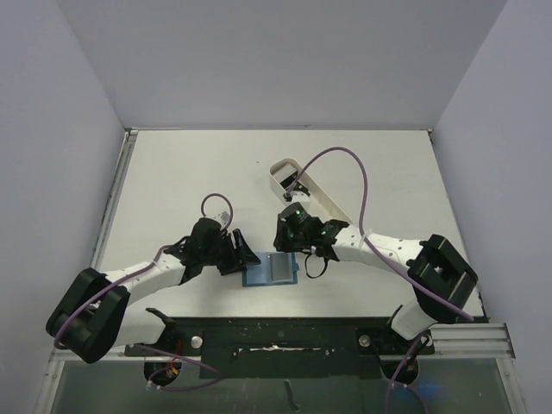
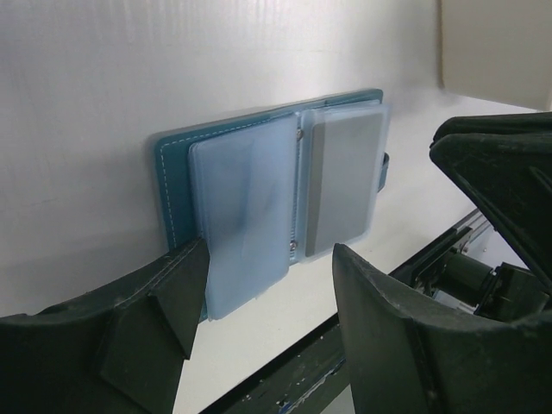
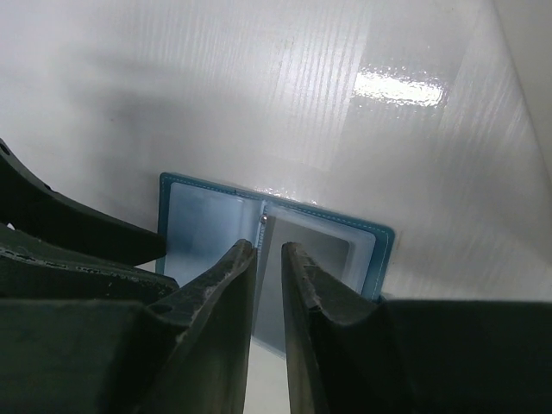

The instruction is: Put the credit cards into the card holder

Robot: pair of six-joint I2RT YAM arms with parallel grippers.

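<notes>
The blue card holder [image 1: 268, 273] lies open on the white table, with clear sleeves on both halves [image 2: 241, 211]. My left gripper [image 1: 241, 257] is low over its left half, fingers apart with the sleeve between them in the left wrist view [image 2: 272, 276]; nothing is visibly held. My right gripper [image 1: 285, 241] hangs just above the holder's right half [image 3: 310, 285]; its fingertips [image 3: 293, 254] are a little apart, and I see no card between them.
A long pale tray [image 1: 319, 197] with dark items at its upper end lies behind my right arm. The table is clear at the back left and at the right.
</notes>
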